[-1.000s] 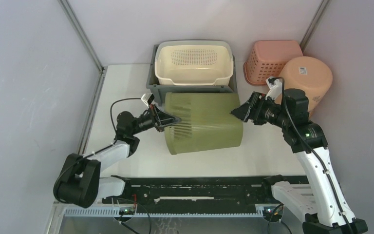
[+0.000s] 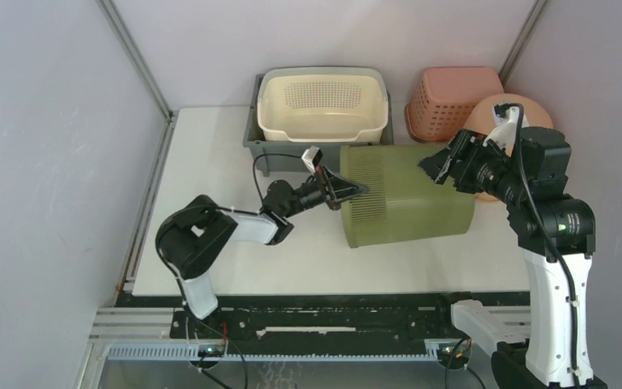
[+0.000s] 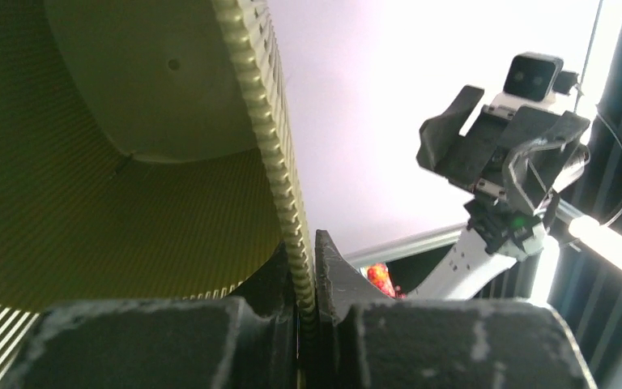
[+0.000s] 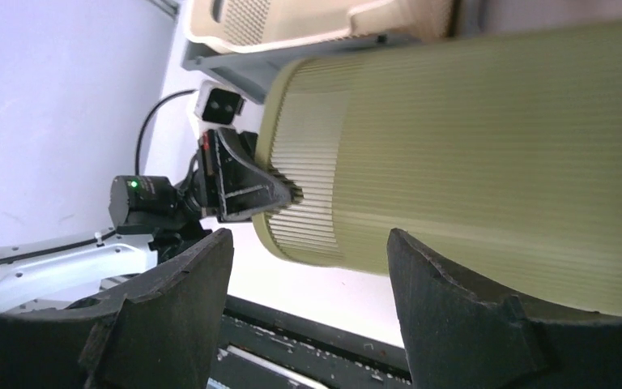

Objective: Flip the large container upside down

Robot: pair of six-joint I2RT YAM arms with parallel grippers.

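The large olive-green container lies on its side across the table; the left wrist view looks into its hollow. My left gripper is shut on its ribbed rim at the left end, also seen in the right wrist view. My right gripper is over the container's right part, fingers apart with no object between them; in the right wrist view the container fills the space beyond its fingers.
A cream basket in a grey bin stands directly behind the container. A pink perforated basket and a peach bin are at the back right. Bare table shows at the left and along the front.
The container has moved steadily to the right, with my left gripper on it. My right gripper has shifted rightward and slightly toward the back.
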